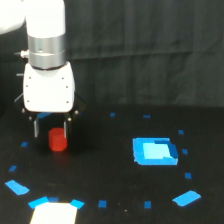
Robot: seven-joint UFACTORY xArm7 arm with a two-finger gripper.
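Observation:
My gripper (pixel 51 124) hangs at the left of the camera view, white-bodied with two dark fingers standing apart, open. Between and just below the fingertips sits a small red object (pixel 58 141) on the dark table, its top near the tips. Whether the fingers touch it cannot be told.
A blue square with a lighter middle (pixel 155 152) lies at the right. A pale piece (pixel 54 214) is at the front left edge. Small blue tape marks are scattered over the black table (pixel 110 175), which is otherwise clear in the middle. A dark curtain hangs behind.

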